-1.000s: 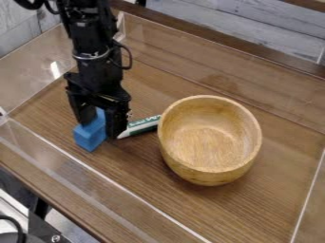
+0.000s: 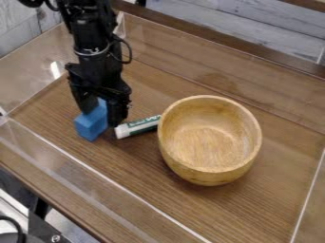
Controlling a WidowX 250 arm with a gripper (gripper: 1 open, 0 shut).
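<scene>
My black gripper (image 2: 99, 106) hangs at the left over a small blue block (image 2: 90, 126), its dark fingers around the block's upper part and partly hiding it. The gripper is open. Whether the fingers touch the block cannot be made out. A white tube with a green label (image 2: 139, 126) lies on the wooden table just right of the block, near the right finger.
A large tan oval bowl (image 2: 210, 138) fills the right middle of the table (image 2: 152, 199). The back of the table and the front area are clear. Cables lie at the lower left beyond the table edge.
My gripper and arm have moved slightly up and back. The blue block has moved slightly, and the tube appears nearly in place.
</scene>
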